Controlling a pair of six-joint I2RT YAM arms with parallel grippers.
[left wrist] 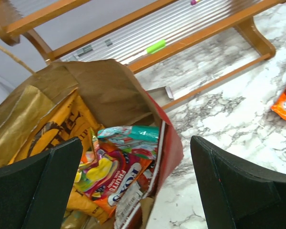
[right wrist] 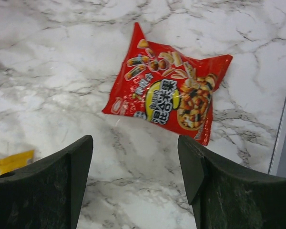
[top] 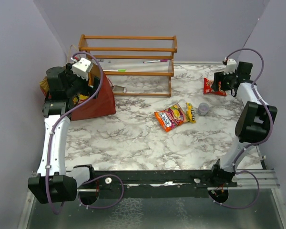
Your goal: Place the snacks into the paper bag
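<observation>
The paper bag (top: pixel 95 106), red outside and brown inside, stands at the left with several snack packs (left wrist: pixel 119 174) in it. Above its mouth my left gripper hangs open, nothing between its fingers. A red snack bag (right wrist: pixel 164 90) lies flat at the far right of the table. My right gripper is over the table just short of that bag, its fingers apart with only bare marble between them. An orange and purple snack bag (top: pixel 170 118) lies mid-table, and a small yellow pack (top: pixel 190 113) rests against its right side.
A wooden rack (top: pixel 128 73) with pens on it stands at the back beside the paper bag. A clear round container (top: pixel 203 109) sits right of the yellow pack. The front of the table is free.
</observation>
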